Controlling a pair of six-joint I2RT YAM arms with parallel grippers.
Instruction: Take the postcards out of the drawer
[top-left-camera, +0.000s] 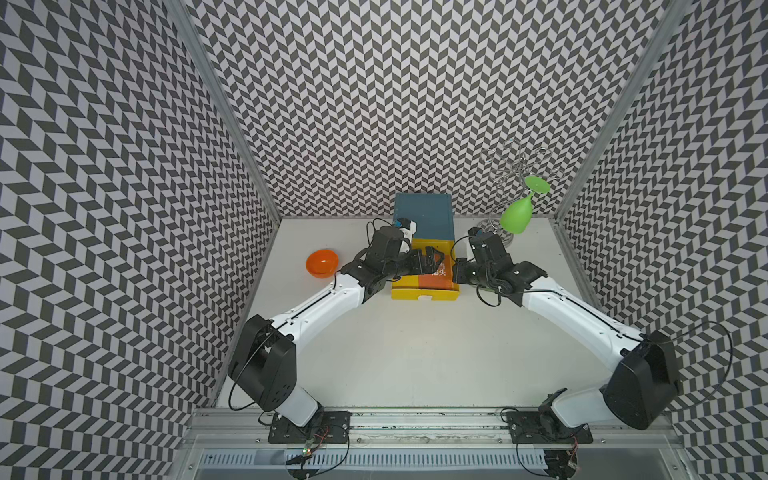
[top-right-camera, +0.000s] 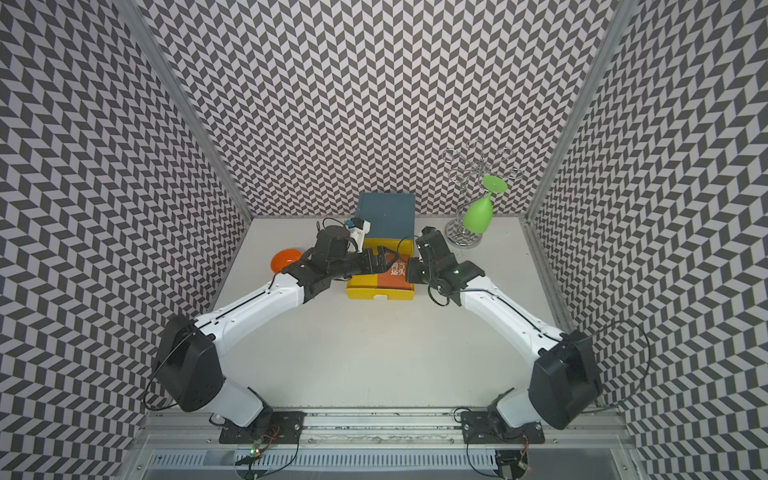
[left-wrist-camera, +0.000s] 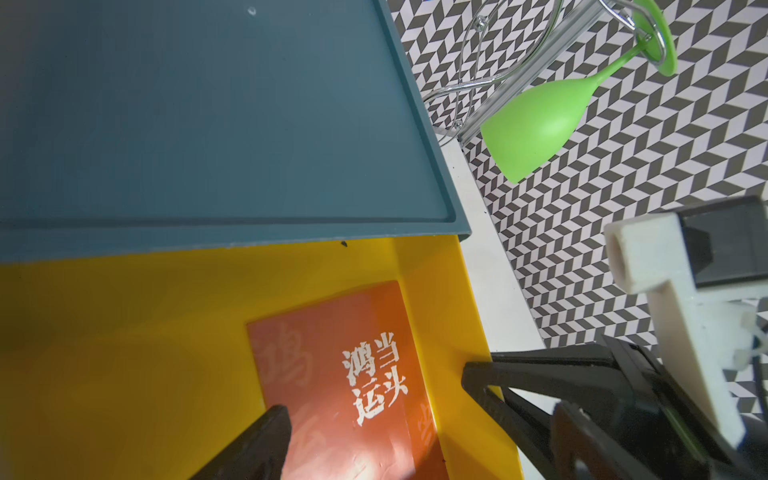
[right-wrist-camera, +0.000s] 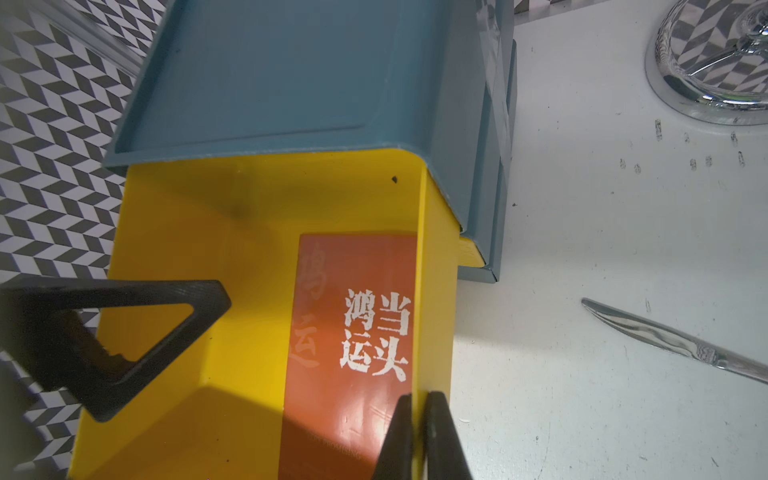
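Observation:
Red postcards with white characters lie flat in the right part of the pulled-out yellow drawer, against its right wall. My left gripper hovers over the drawer, its fingers open around empty air. In the left wrist view its dark fingers appear at the bottom edge, on either side of the cards, which remain below. The right gripper is shut on the drawer's right side wall, one finger inside and one outside. How many cards are stacked cannot be made out.
Behind the drawer stands its blue-grey cabinet. An orange bowl sits on the left, and a green goblet hangs on a metal rack at the right. A knife lies right of the drawer. The front table is clear.

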